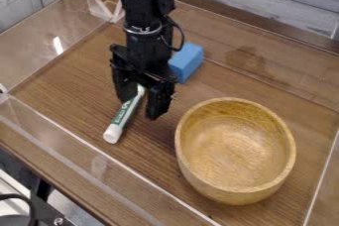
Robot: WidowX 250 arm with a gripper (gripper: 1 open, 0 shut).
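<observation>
My black gripper point(141, 102) reaches down over the wooden table, open, above the upper part of a white-and-green stick-like object point(122, 123), which lies lengthwise left of the bowl. Whether the fingers touch it cannot be told. A blue block point(184, 62) sits behind the arm to the right. A yellow bowl point(236, 147) stands at the front right.
The left and back right of the table point(265, 42) are otherwise clear. A raised edge runs along the back, and a black cable lies at the lower left corner.
</observation>
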